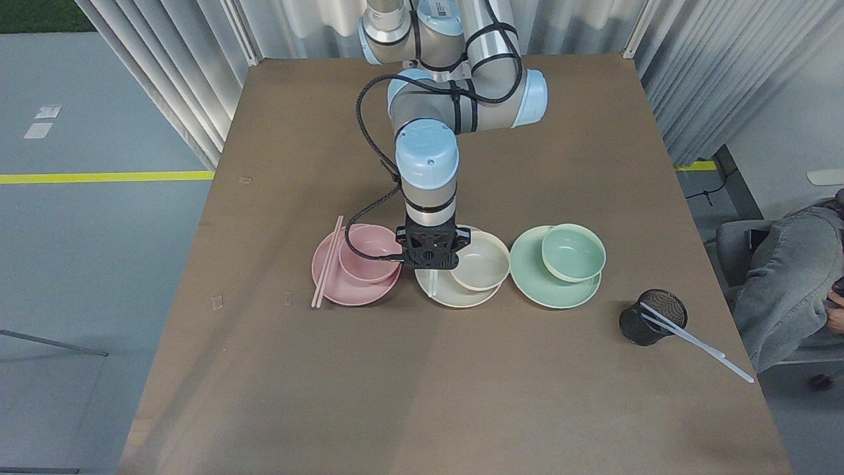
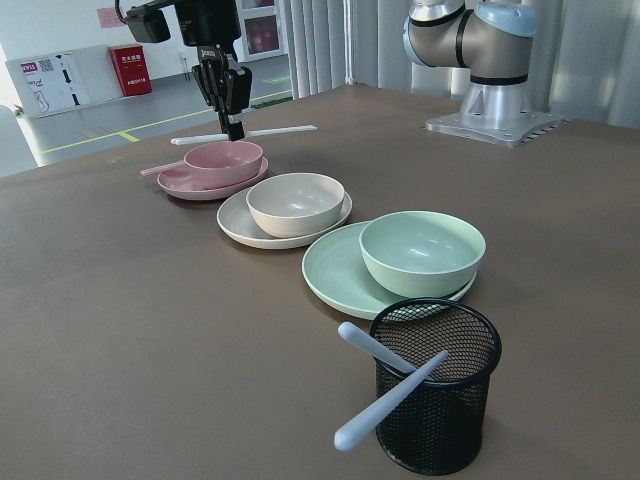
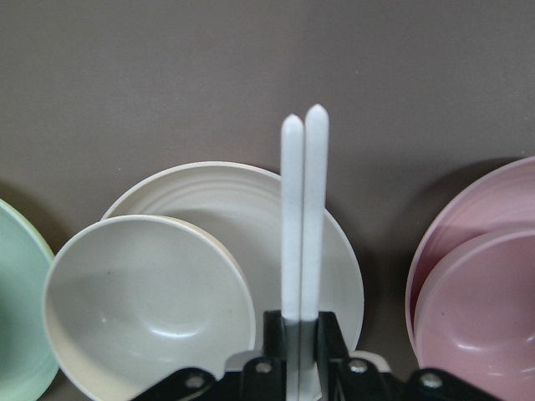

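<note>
My gripper (image 1: 431, 261) (image 2: 233, 127) is shut on a pair of white chopsticks (image 3: 314, 209), held level above the cream plate (image 3: 217, 192) with its cream bowl (image 3: 150, 309); in the front view the gripper mostly hides them. To one side sit the pink plate and bowl (image 1: 368, 253) with pink chopsticks (image 1: 328, 261) on them; to the other, the green bowl (image 1: 573, 253) on a green plate (image 1: 538, 285). A black mesh cup (image 2: 430, 420) holding two light blue chopsticks (image 1: 712, 352) stands apart at the front right.
The brown table (image 1: 277, 380) is clear in front of the plates and at its left. A seated person (image 1: 799, 277) is beside the right edge. The arm's base (image 2: 492, 125) stands at the back.
</note>
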